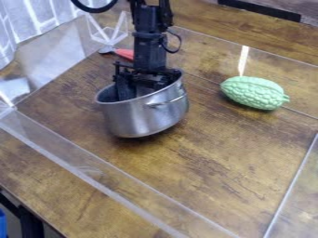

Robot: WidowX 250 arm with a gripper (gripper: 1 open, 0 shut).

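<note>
A steel pot (pixel 143 115) with a side handle is held just off the wooden table by my gripper, left of centre, tilted somewhat. My black gripper (pixel 139 82) reaches down into the top of the pot from behind; its fingertips are hidden in the pot, holding it.
A pale green bitter melon (pixel 254 93) lies to the right of the pot. A red object (pixel 122 54) lies behind the arm. Clear plastic walls edge the wooden table (pixel 187 181), whose front is bare.
</note>
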